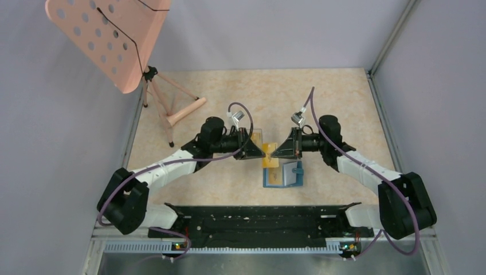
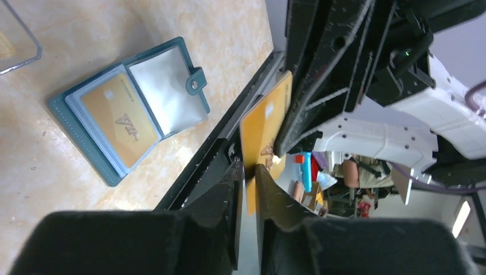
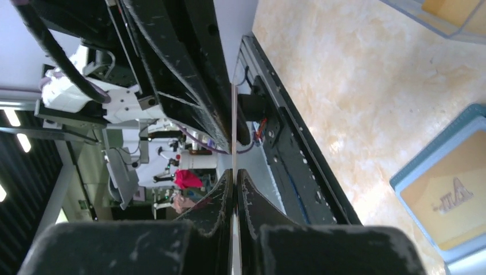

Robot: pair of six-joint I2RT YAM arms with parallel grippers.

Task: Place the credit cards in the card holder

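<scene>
Between my two grippers hangs a gold credit card (image 1: 270, 163), above the table. My right gripper is shut on it; in the right wrist view the card (image 3: 234, 117) appears edge-on, running straight up from the fingertips. My left gripper has its fingers slightly apart at the card's other side, where the card (image 2: 266, 123) stands turned, its face showing. Below lies the blue card holder (image 2: 198, 83), spread open on the table, with a gold card (image 2: 120, 117) in its left-hand sleeve; the other clear sleeve (image 2: 166, 86) looks empty.
A clear box (image 3: 444, 26) with gold cards stands behind the holder, partly hidden by my left arm in the top view. A pink perforated stand (image 1: 109, 43) rises at the back left. The table's (image 1: 338, 91) far right is bare.
</scene>
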